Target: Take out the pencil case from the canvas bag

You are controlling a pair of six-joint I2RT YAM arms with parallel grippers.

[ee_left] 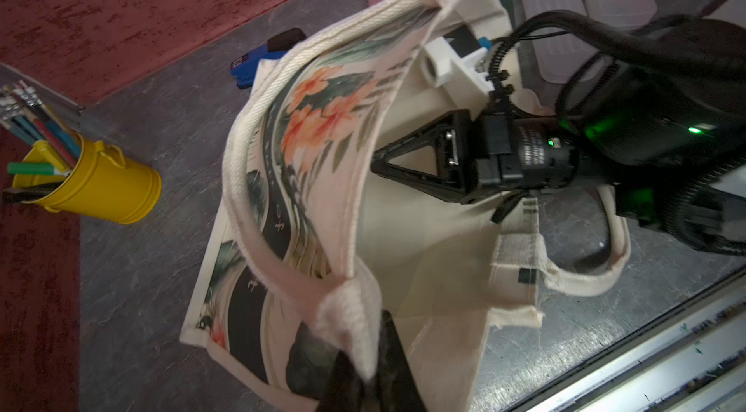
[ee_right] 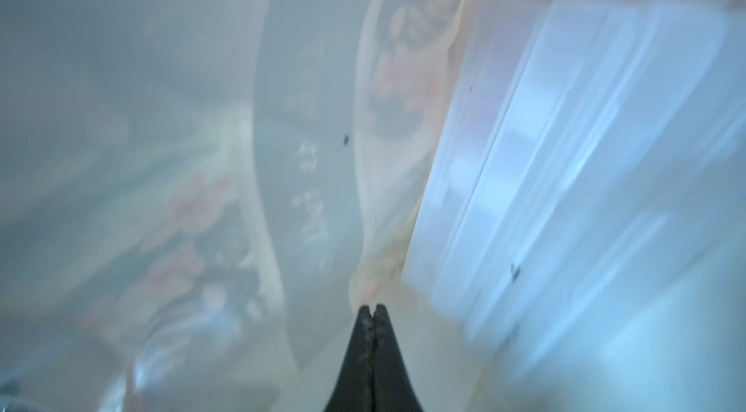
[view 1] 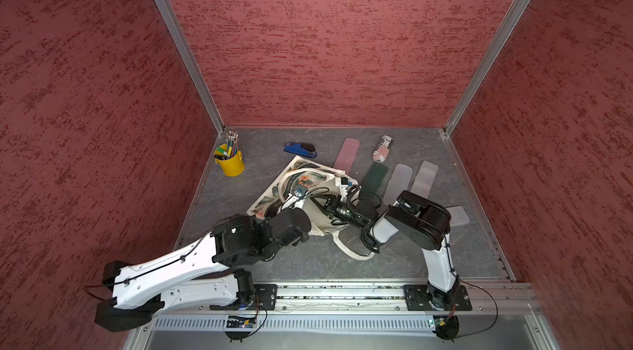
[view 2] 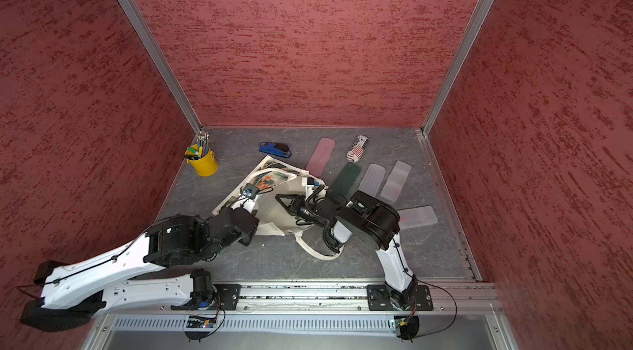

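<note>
The canvas bag (ee_left: pixel 423 264) lies open on the grey table, its floral side pulled up. My left gripper is shut on the bag's handle edge (ee_left: pixel 345 303). My right gripper reaches into the bag's opening, fingertips shut with nothing seen between them. In the right wrist view, blurred pale translucent ridged plastic (ee_right: pixel 536 179), perhaps a pencil case, lies inside the bag just beyond and right of my right fingertips (ee_right: pixel 365 326).
Behind the bag are a blue stapler (view 1: pixel 300 148), a pink case (view 1: pixel 346 155) and a striped case (view 1: pixel 382 148). Several green and clear cases (view 1: pixel 423 178) lie at the right. A yellow pen cup (view 1: pixel 230 164) stands at the left, with bare table around it.
</note>
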